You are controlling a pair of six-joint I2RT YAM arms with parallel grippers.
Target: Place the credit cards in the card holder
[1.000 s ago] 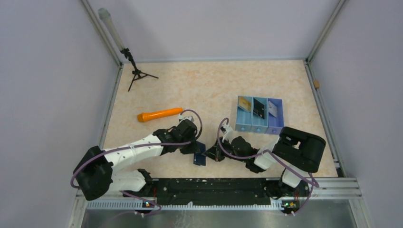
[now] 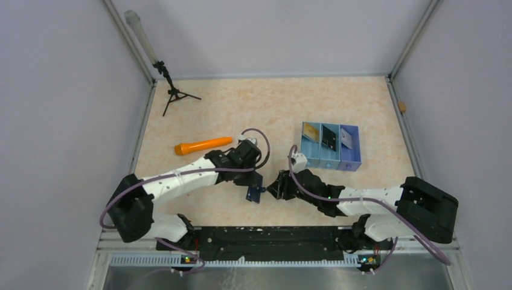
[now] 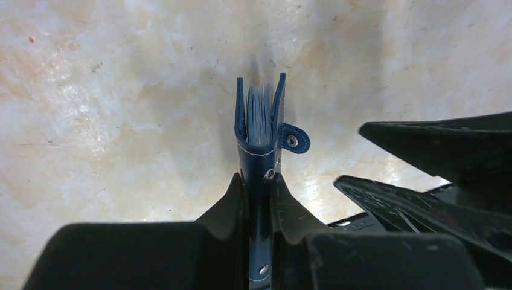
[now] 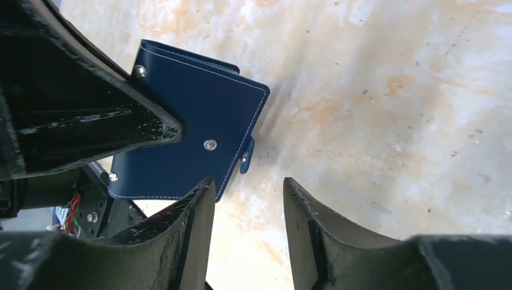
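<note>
A dark blue card holder [image 3: 259, 154] stands on edge in my left gripper, which is shut on it. In the left wrist view its top gapes, showing a fan of clear sleeves between the covers, with the snap strap [image 3: 296, 140] sticking out to the right. My right gripper is part open, empty, just to the right of the holder [image 4: 202, 124] and apart from it. The cards lie in the compartment box at the right: a gold card [image 2: 311, 132], a black card [image 2: 329, 138] and a pale card [image 2: 346, 138], one per compartment.
The blue-purple box [image 2: 351, 164] stands right and behind my right arm. An orange microphone [image 2: 203, 145] lies behind my left arm, and a black tripod [image 2: 174, 92] stands at the back left. The table's back middle is clear.
My left gripper has shifted slightly right and back with the holder. The right gripper, earlier at the holder, has drawn off to the right, its fingers now apart.
</note>
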